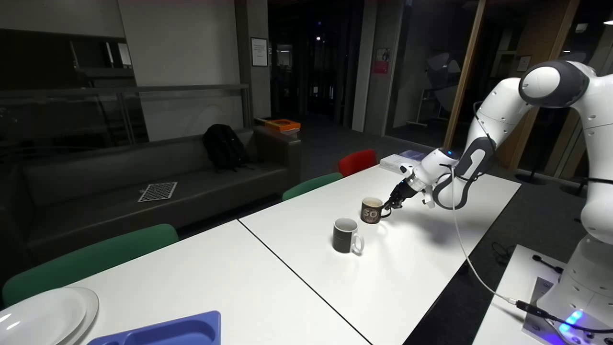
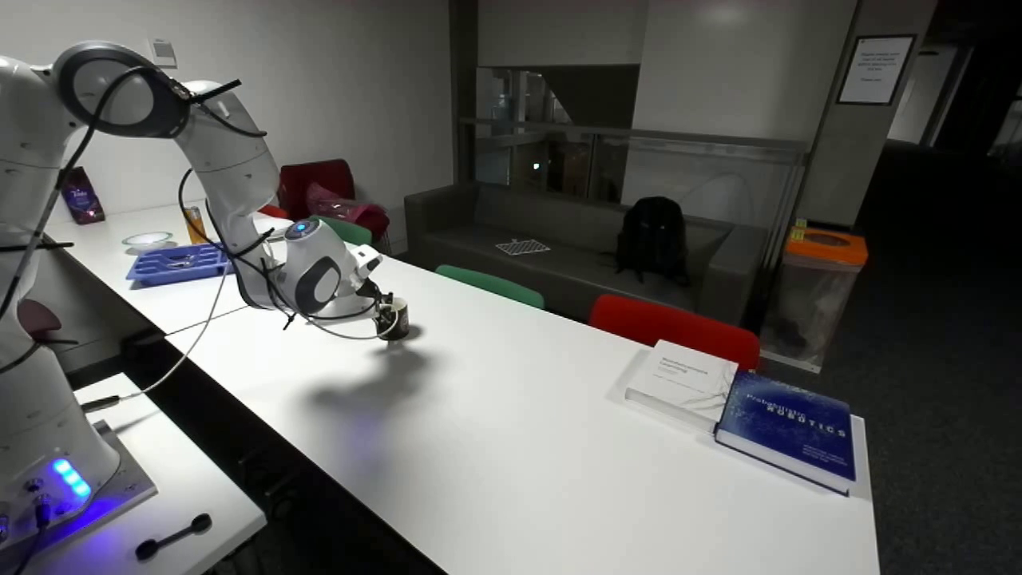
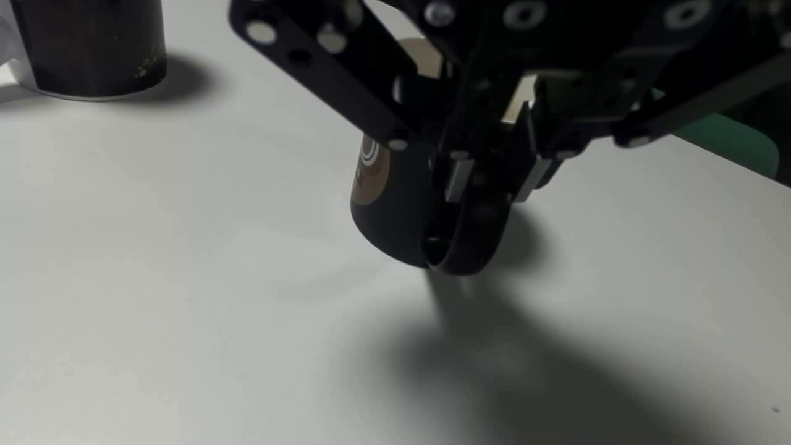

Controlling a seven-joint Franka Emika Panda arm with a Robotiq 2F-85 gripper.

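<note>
In exterior view 1 a dark mug with a "50" print stands upright towards the middle of the white table. My gripper reaches it from the right, at its handle side. Seen from the wrist, the gripper is shut on the dark handle, one metal fingertip to each side of it. The mug's body is partly covered by the gripper there. Exterior view 2 shows the mug partly behind the gripper. Whether its base touches the table is hard to tell.
A second mug, dark with a white handle, stands close by, nearer the camera. White plates and a blue tray lie on the near table section. Two books, one white and one blue, occupy the far end; broad table space is clear.
</note>
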